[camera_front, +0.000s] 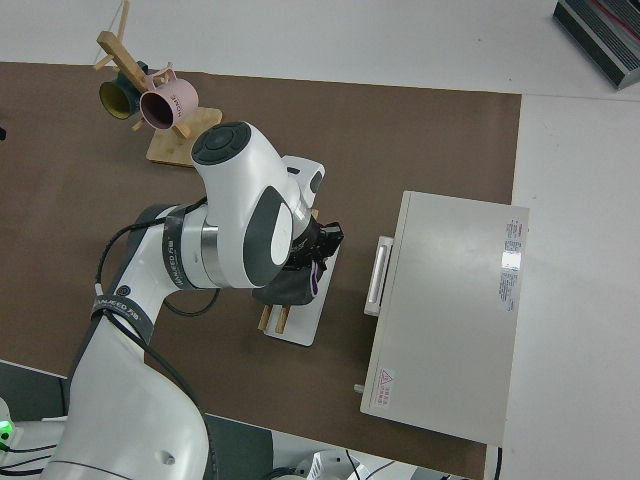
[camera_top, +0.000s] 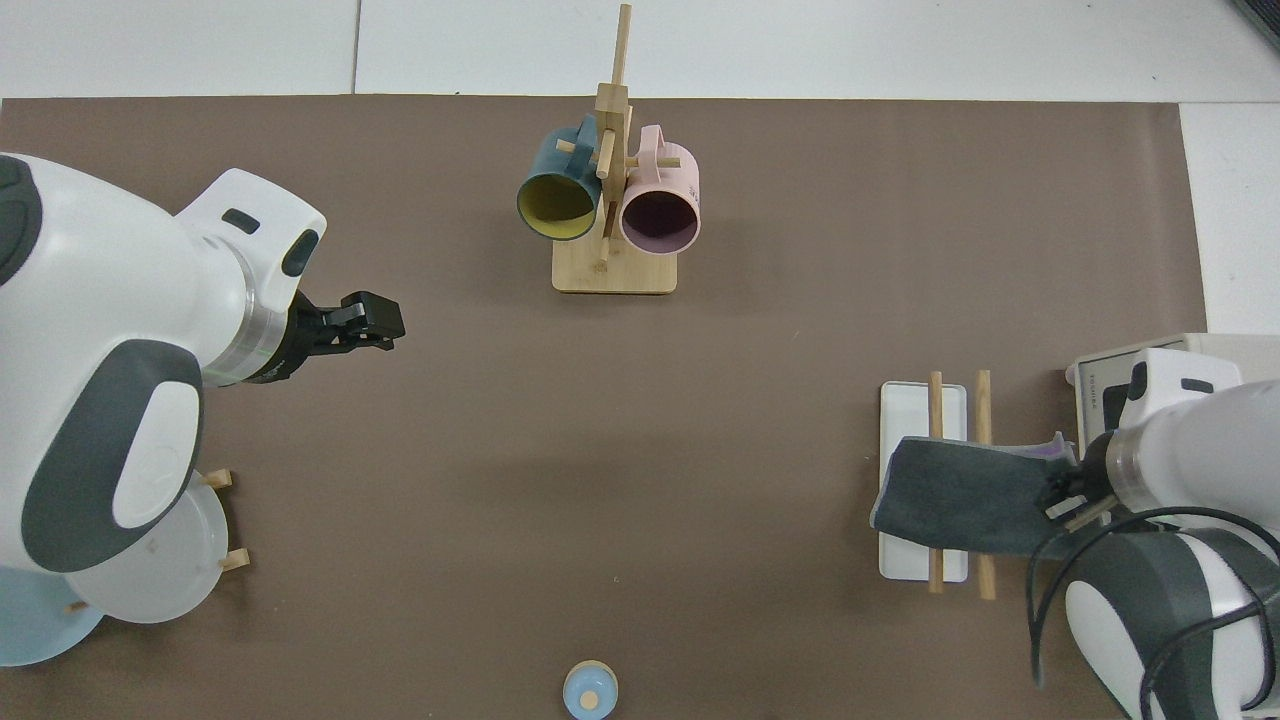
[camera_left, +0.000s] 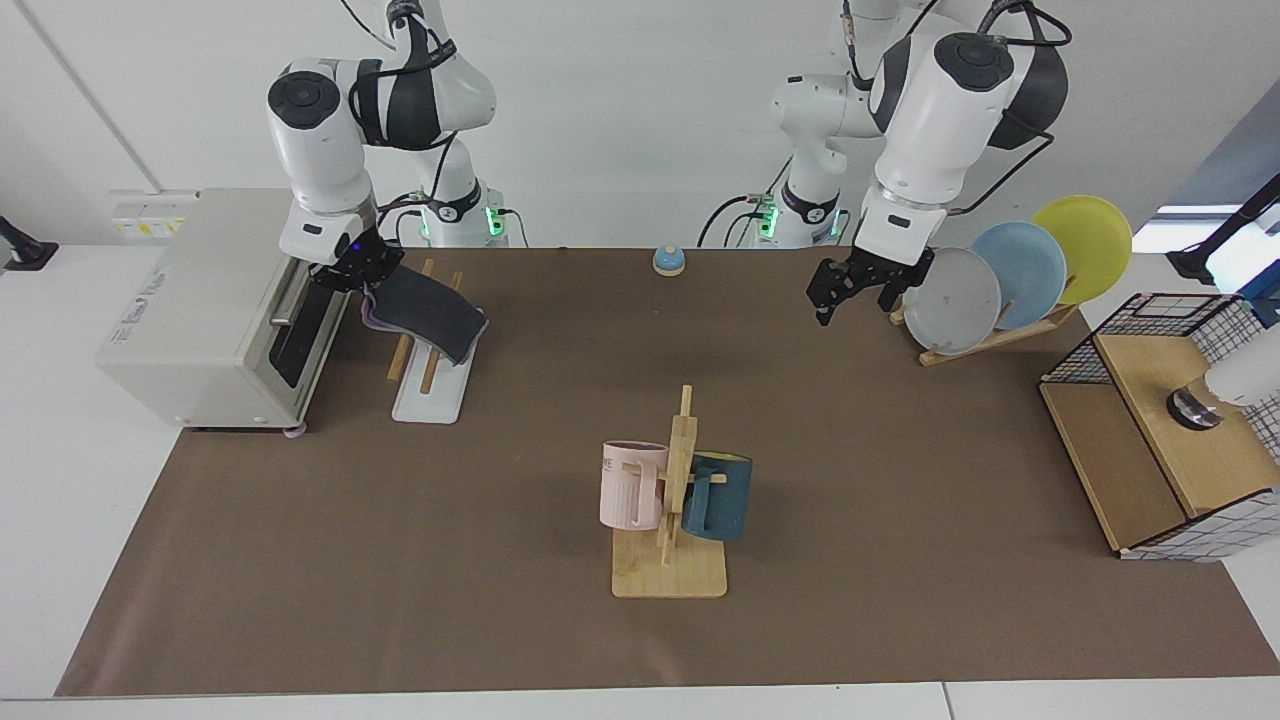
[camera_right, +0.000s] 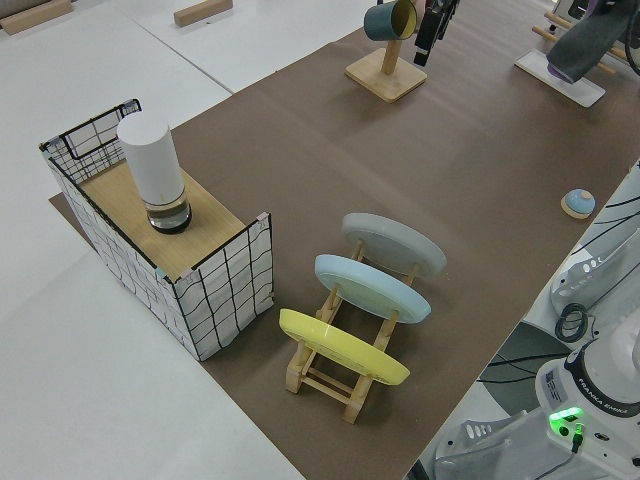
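My right gripper (camera_top: 1068, 492) is shut on a dark grey cloth (camera_top: 960, 486), which lies over a white board (camera_top: 900, 408) with two wooden rails (camera_top: 984, 408), beside the white oven (camera_left: 192, 324); its fingertips are largely hidden by cloth and arm. My left gripper (camera_top: 378, 324) hovers over the mat near the plate rack (camera_left: 996, 342) with white, blue and yellow plates; whether it is open is unclear in the top view, while its fingers look apart in the left camera view.
A mug tree (camera_top: 612, 276) with teal (camera_top: 540, 174) and pink (camera_top: 672, 180) mugs stands at the back. A small blue object (camera_top: 590, 702) sits at the front edge. A wire-sided shelf (camera_left: 1128, 480) stands beyond the plates. The mat's middle is clear.
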